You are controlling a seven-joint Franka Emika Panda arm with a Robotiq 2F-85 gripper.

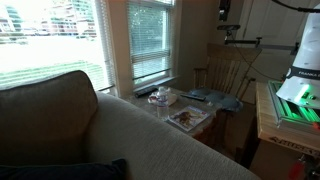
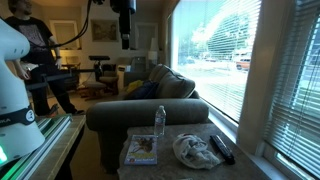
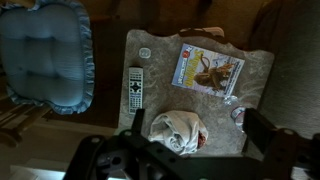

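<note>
My gripper hangs high above a small table, its two dark fingers wide apart and nothing between them. In exterior view 2 the gripper is near the top, well clear of everything below. On the table lie a crumpled white cloth, a flat picture-covered case, and a light grey remote. A clear bottle stands upright by the case. Beside the white cloth lies a dark remote-like object.
The grey sofa borders the table. A wooden chair with a blue cushion stands on the other side. Window blinds rise behind the table. Bare tabletop shows between the objects.
</note>
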